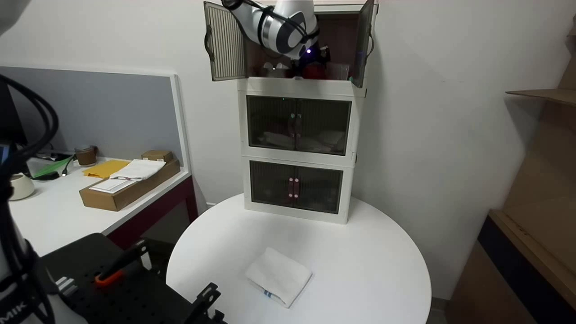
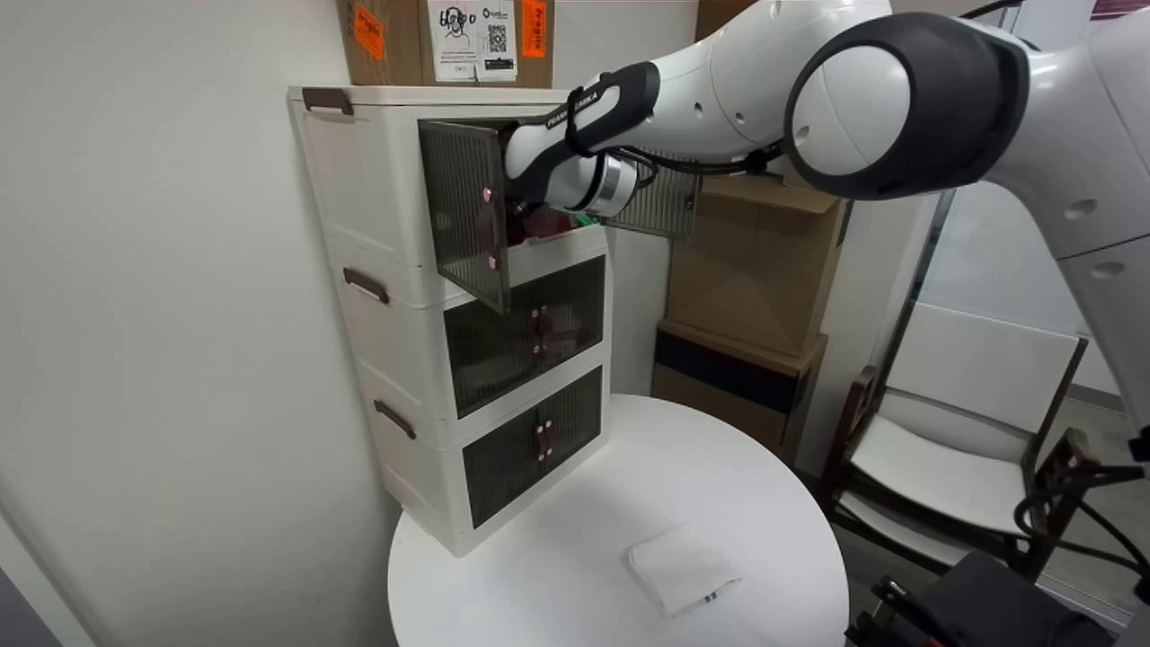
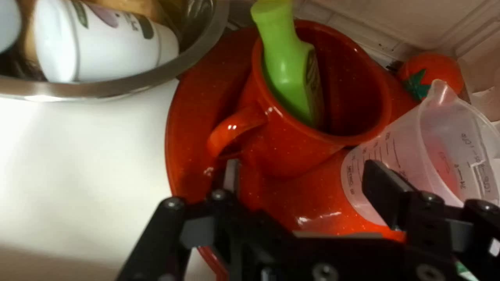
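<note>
My gripper is open inside the top compartment, nothing between its fingers. In the wrist view a red mug (image 3: 295, 150) stands on a red plate (image 3: 180, 154), its handle toward the left finger. A green bottle-shaped item (image 3: 286, 61) leans inside the mug. Close to the right finger is a clear measuring cup (image 3: 379, 157), resting over the plate. At upper left, a metal bowl (image 3: 187, 65) holds a white bottle (image 3: 112, 44). Behind the mug lies a tomato (image 3: 431, 75).
The left door (image 1: 227, 46) and right door (image 1: 362, 46) of the top compartment stand open, flanking the arm. Both lower compartments are closed. A folded white cloth (image 1: 279, 276) lies on the round table (image 1: 372, 259), otherwise clear.
</note>
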